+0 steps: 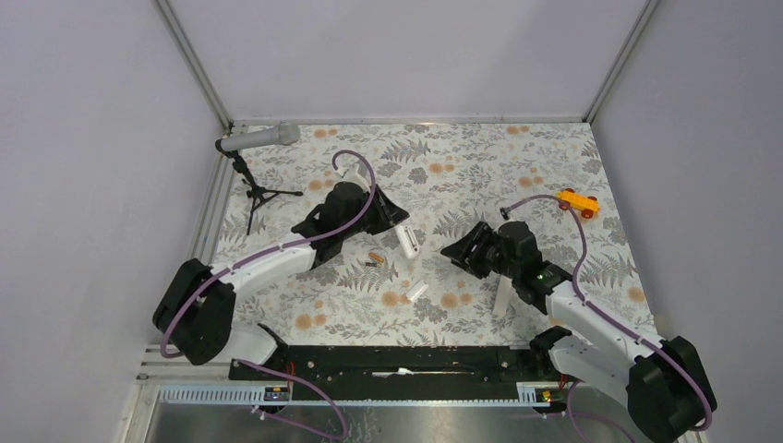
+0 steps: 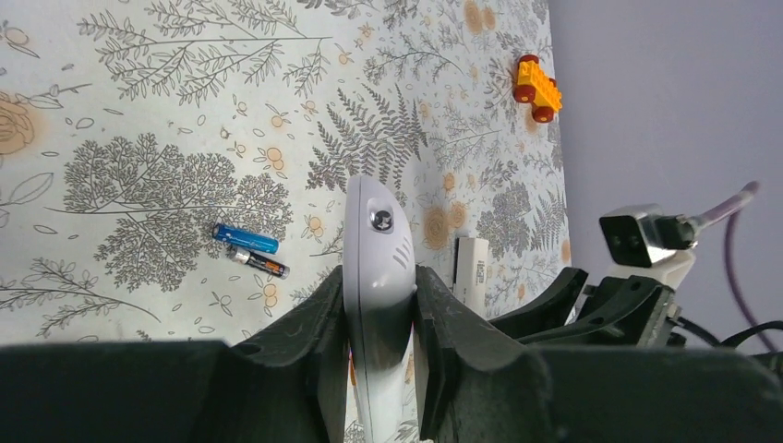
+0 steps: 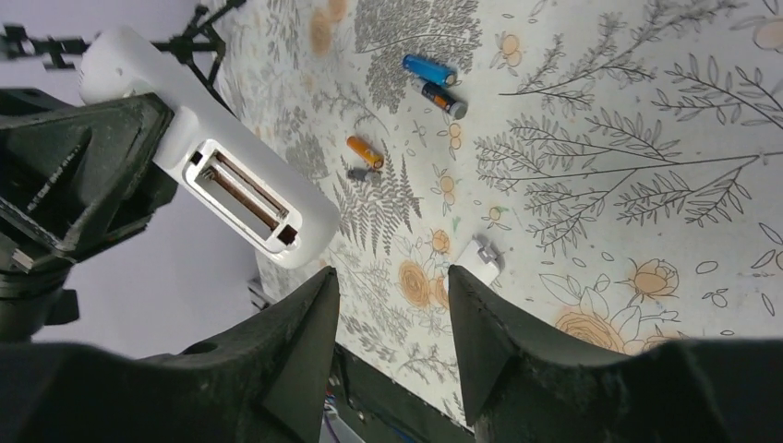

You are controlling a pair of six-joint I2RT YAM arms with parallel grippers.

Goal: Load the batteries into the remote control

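My left gripper is shut on the white remote control (image 2: pixel 377 231). In the right wrist view the remote (image 3: pixel 175 111) has its battery compartment open and facing up, with metal contacts inside. My right gripper stands open below and right of the remote, nothing between its fingers. On the table lie a blue battery (image 3: pixel 427 69), a black battery (image 3: pixel 441 98), an orange battery (image 3: pixel 364 149) and a grey battery (image 3: pixel 363 174). A small white piece (image 3: pixel 477 261), likely the cover, lies under the right gripper.
A toy car (image 1: pixel 577 203) sits at the right edge, a microphone on a tripod (image 1: pixel 263 137) at the back left. A long pale bar (image 1: pixel 502 297) lies under the right arm. The back middle is clear.
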